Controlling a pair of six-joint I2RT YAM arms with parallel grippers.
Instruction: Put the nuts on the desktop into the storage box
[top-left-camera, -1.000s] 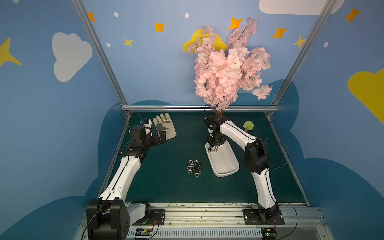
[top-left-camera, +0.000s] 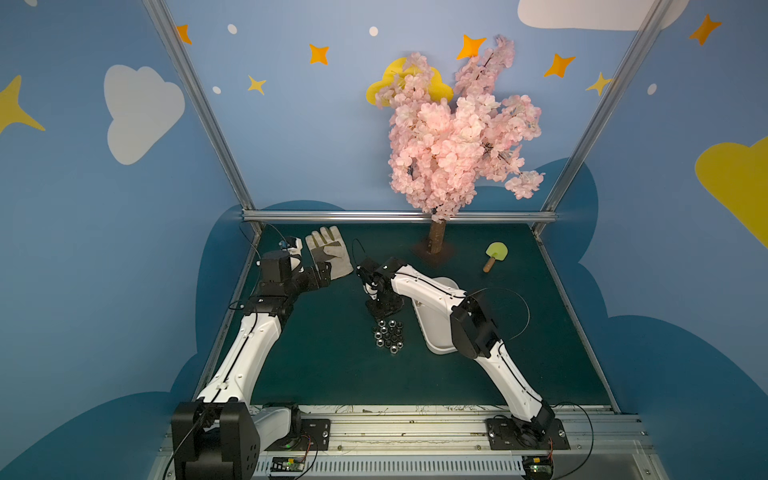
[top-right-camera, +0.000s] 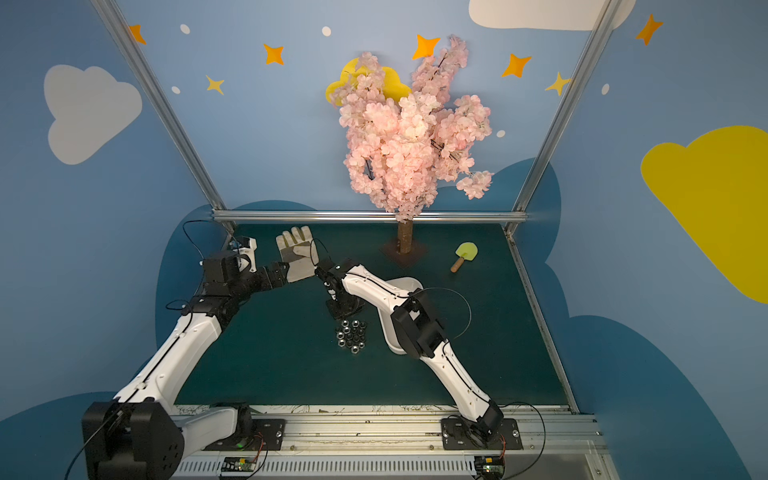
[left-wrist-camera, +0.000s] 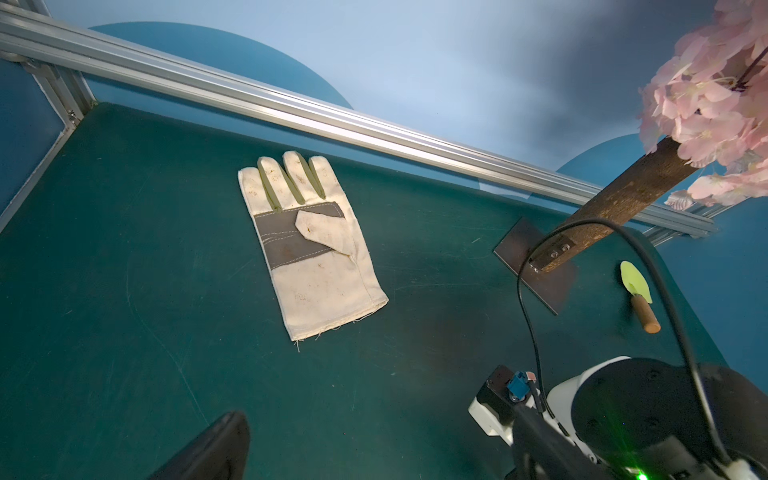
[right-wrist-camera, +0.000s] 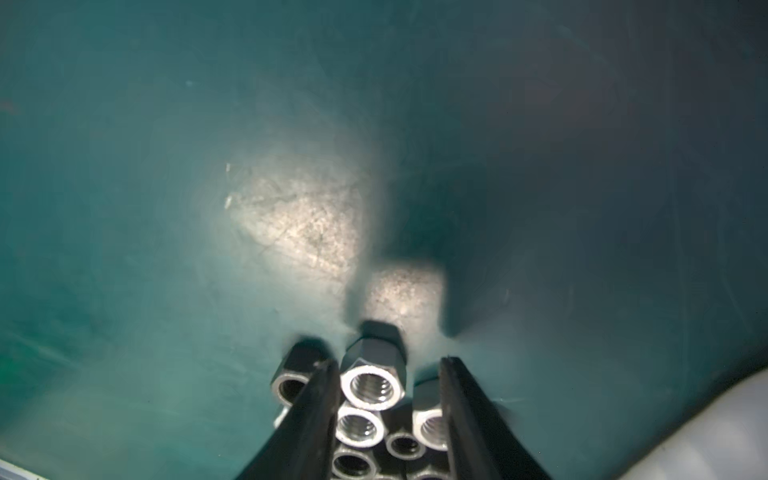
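Note:
Several silver and dark hex nuts (top-left-camera: 389, 336) stand in a tight cluster on the green desktop. In the right wrist view the rear nut (right-wrist-camera: 373, 376) shows between the fingertips of my right gripper, which is part open above the cluster's back edge and holds nothing that I can see. The white storage box (top-left-camera: 438, 340) lies just right of the cluster, largely covered by my right arm. Over the left side of the desk, near the glove, my left gripper is open with nothing between its fingers.
A work glove (left-wrist-camera: 320, 256) lies flat at the back left. The blossom tree's trunk (top-left-camera: 436, 237) rises behind the box, and a small green trowel (top-left-camera: 495, 253) rests at the back right. Bare desktop surrounds the cluster's left and front.
My right gripper has travelled left from over the storage box's far end to just behind the nut cluster. Its arm now covers much of the box. The left arm looks unchanged.

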